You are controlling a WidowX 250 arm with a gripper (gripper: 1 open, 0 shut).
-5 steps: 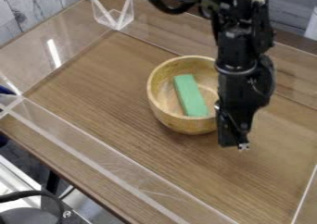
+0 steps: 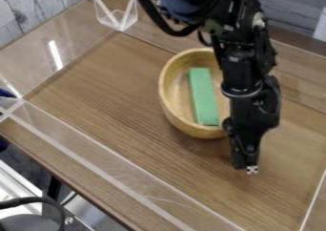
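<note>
A round light wooden bowl (image 2: 174, 86) stands on the wooden table, holding a green rectangular block (image 2: 203, 96). My black gripper (image 2: 249, 161) is low over the table just right of the bowl, pointing down. It looks shut, and I see nothing held between its fingers. The arm covers the bowl's right part.
The wooden table (image 2: 140, 178) is bare to the left of the bowl and in front of it. Clear plastic pieces (image 2: 116, 15) stand at the far left back corner. A black cable lies at the lower left.
My gripper has moved a little lower and toward the front, its wrist tilting. The bowl has shifted slightly, with the green block still inside it.
</note>
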